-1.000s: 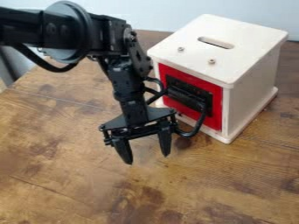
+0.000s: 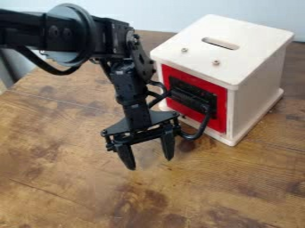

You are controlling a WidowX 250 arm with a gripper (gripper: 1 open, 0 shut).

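My black gripper (image 2: 146, 153) hangs pointing down over the wooden table, in front and to the left of a pale wooden box (image 2: 242, 85). Its two fingers are apart with nothing visible between them. The box has a slot in its top and a red front panel (image 2: 177, 66) with a black fitting on it, partly hidden by my arm and cables.
The wooden table (image 2: 71, 178) is bare at the left and in the foreground. A pale wall and a table edge show behind at the upper left.
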